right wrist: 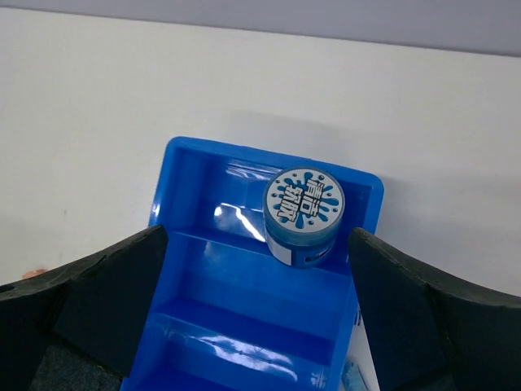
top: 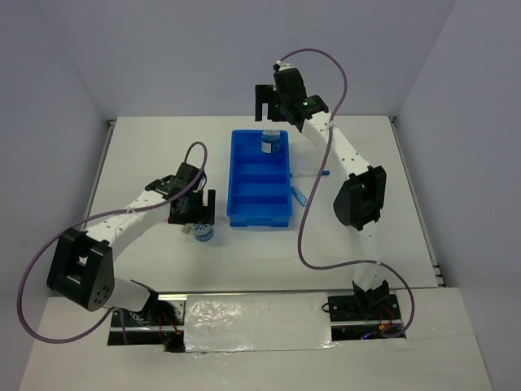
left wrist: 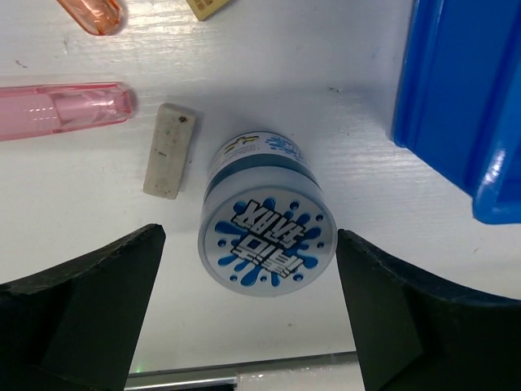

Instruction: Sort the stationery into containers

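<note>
A blue tray [top: 260, 220] with several compartments sits mid-table. In its far compartment, a blue jar with a splash-print lid [right wrist: 305, 204] stands upright toward the right side. My right gripper [top: 263, 103] is above and behind the tray's far end, open and clear of that jar. A second, similar jar [left wrist: 267, 228] stands on the table at the tray's near left. Over it, my left gripper is open, its fingers [left wrist: 98, 305] spread to either side of the jar in the left wrist view, not closed on it.
Beside the left jar lie a worn white eraser [left wrist: 170, 151], a pink marker [left wrist: 65, 110] and an orange item [left wrist: 94, 12]. Blue stationery [top: 299, 195] lies right of the tray. The table's front and right are otherwise clear.
</note>
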